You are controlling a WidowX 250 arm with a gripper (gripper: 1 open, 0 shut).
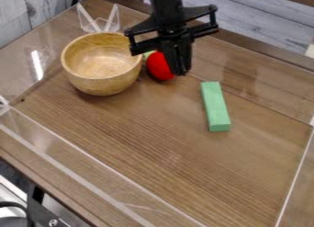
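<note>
My gripper (170, 45) hangs at the upper middle, its fingers part open above a red round object (160, 69), which it partly hides. A wooden bowl (101, 69) sits just to the left. A green bar (215, 106) lies to the right on the wooden table (147, 166). Whether anything is between the fingertips is hard to tell.
A small pale green item shows behind the red object. A clear crumpled or pointed item (101, 19) stands at the back left. The front and right of the table are otherwise clear.
</note>
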